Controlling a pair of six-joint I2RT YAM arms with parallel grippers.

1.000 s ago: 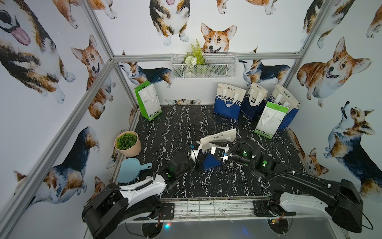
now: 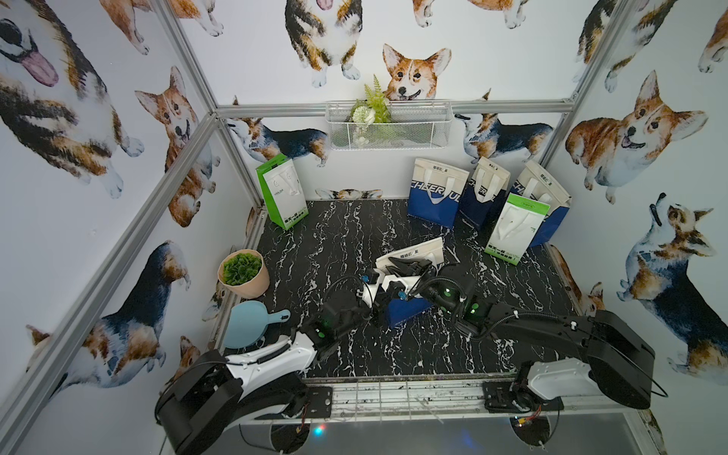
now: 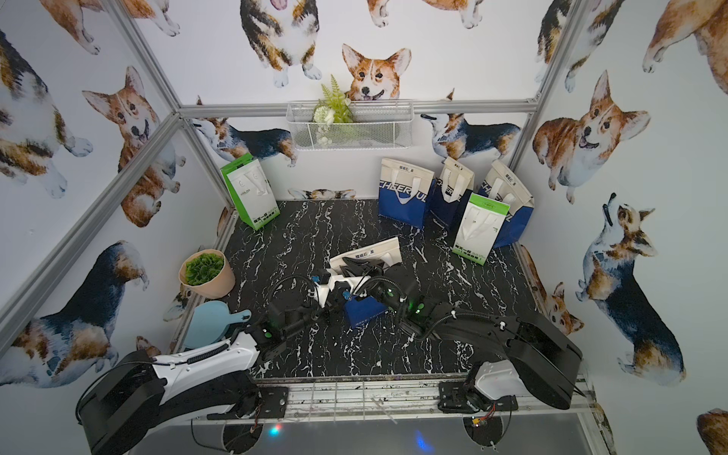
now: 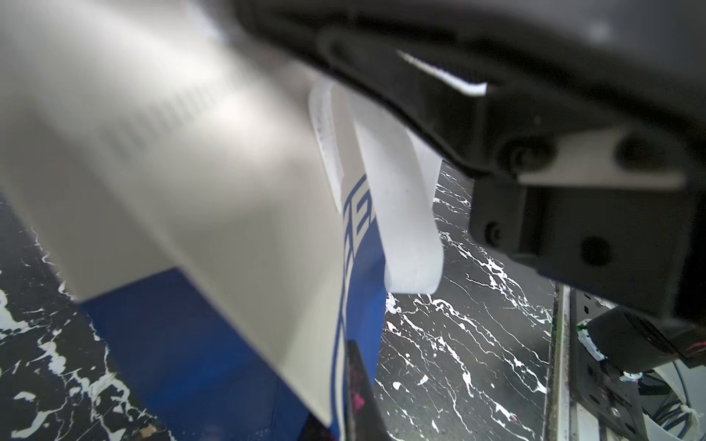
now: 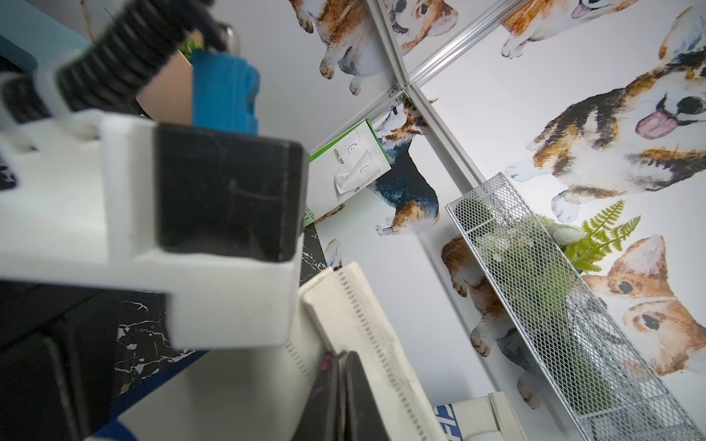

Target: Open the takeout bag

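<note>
A blue-and-cream takeout bag (image 2: 407,309) stands at the centre of the table, partly hidden by both grippers. My left gripper (image 2: 369,295) is at the bag's left side; in the left wrist view the bag's blue panel and white handle (image 4: 408,242) fill much of the frame, and whether anything is between the fingers is hidden. My right gripper reaches over the bag from the right, its fingertips close together at the cream folded top (image 5: 367,323); whether they grip it is unclear.
Three blue-and-cream bags (image 2: 432,204) and a green-and-white bag (image 2: 509,239) stand at the back right, another green bag (image 2: 280,189) back left. A potted plant (image 2: 242,269) and blue scoop (image 2: 244,324) lie left. The back middle of the table (image 2: 349,223) is clear.
My right gripper has moved toward the back and slightly left over the bag, and the bag's top has shifted a little left and back. The left arm looks still.
</note>
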